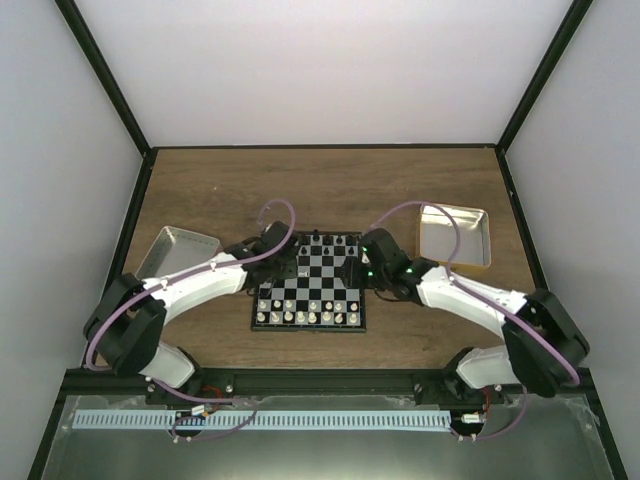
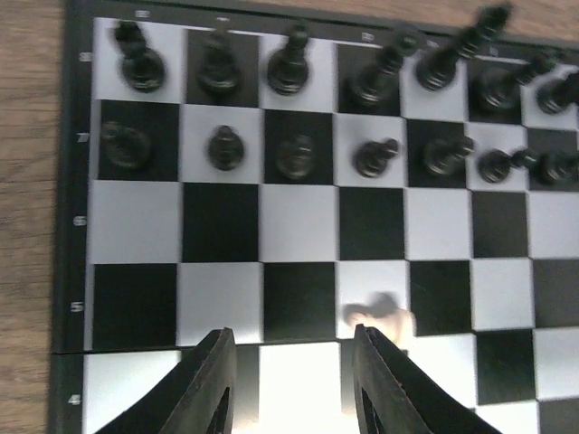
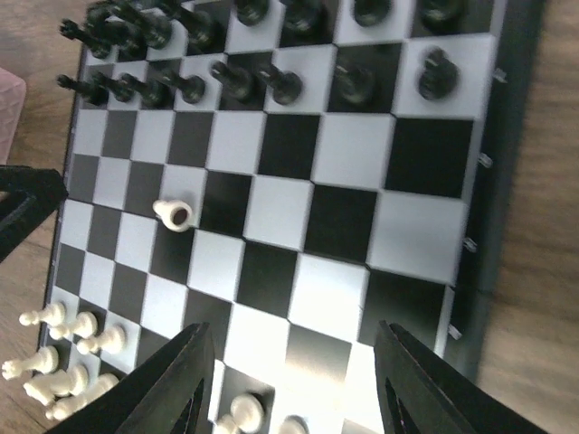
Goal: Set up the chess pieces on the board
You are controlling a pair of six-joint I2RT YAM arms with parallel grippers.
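The chessboard [image 1: 308, 325] carries dark pieces along its back rows and white pieces along its front. A lone white piece [image 2: 384, 324] lies on its side mid-board, just beyond my open left gripper, which hangs over the board's left side with nothing between its fingers. My right gripper is over the board's right side, fingers apart and nothing visible between them.
A silver tray [image 1: 176, 253] lies left of the board and a tan-rimmed tray [image 1: 455, 240] to the right. The wooden table behind the board is clear.
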